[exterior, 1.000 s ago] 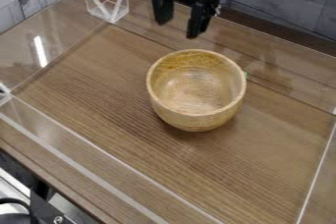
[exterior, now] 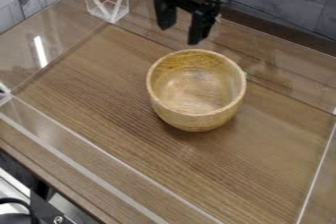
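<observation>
A large tan bowl (exterior: 197,110) sits empty on the wooden table (exterior: 118,159), right of centre. Above it, at the top of the view, the dark robot arm with its gripper (exterior: 180,24) hangs over the back of the table, behind the bowl. The gripper is open, with its two dark fingers apart and nothing between them.
Bare wood surrounds the bowl on the left, front and right. A small clear plastic corner piece is at the back left. The table's edge runs along the top left, and a dark object (exterior: 14,210) shows at the bottom left corner.
Since about a second ago the arm has moved slightly lower in the view, towards the bowl's rim. The bowl has not visibly moved.
</observation>
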